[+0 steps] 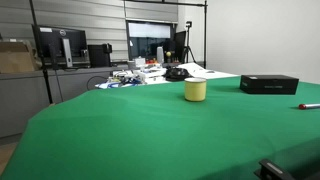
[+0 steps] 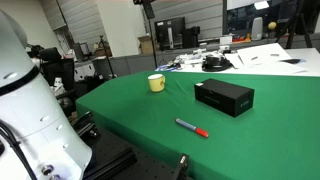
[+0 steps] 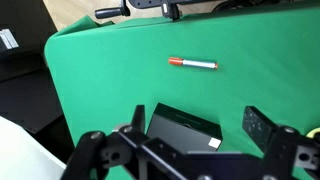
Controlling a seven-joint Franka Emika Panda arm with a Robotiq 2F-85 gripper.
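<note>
My gripper is open in the wrist view, its black fingers spread wide with nothing held between them. It hangs above a black box, which the gripper body partly covers. Apart from the box lies a marker, with a white barrel and a red-orange end. The second exterior view shows the same marker in front of the black box. A pale yellow cup stands upright farther back, left of the box. Neither exterior view shows the gripper's fingers.
Green cloth covers the table, with wide bare room left of the cup. Papers and clutter lie along the far side. Black clamp-like hardware sits at the table edge near the marker. The white arm fills the second exterior view's left.
</note>
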